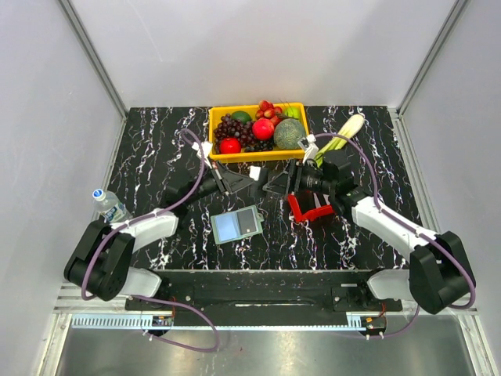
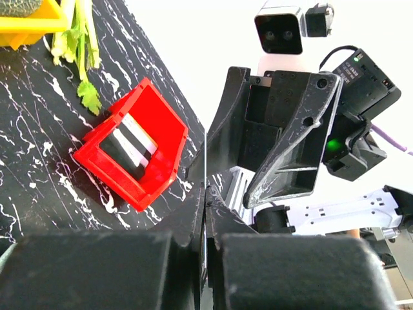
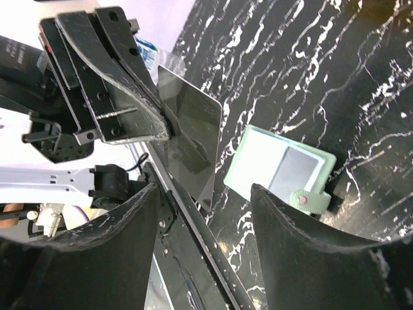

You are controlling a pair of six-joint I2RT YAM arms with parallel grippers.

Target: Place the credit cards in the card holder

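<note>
A dark card (image 3: 190, 129) is pinched in my left gripper (image 1: 249, 183), whose fingers are shut on it in the right wrist view. Edge-on in the left wrist view, the same card (image 2: 205, 152) shows as a thin line. Facing it, my right gripper is open, its fingers close to the card; whether the card lies between them I cannot tell. Below the arms, the green-edged card holder (image 1: 237, 225) lies spread open on the table, with a clasp tab (image 3: 310, 201) at one side. More cards (image 2: 129, 145) rest in the red box (image 2: 171, 132).
Behind the arms stands a yellow crate (image 1: 215, 121) of fruit. Celery (image 1: 342, 135) lies at the back right. A water bottle (image 1: 109, 205) is at the left edge. Bare marbled table surrounds the card holder.
</note>
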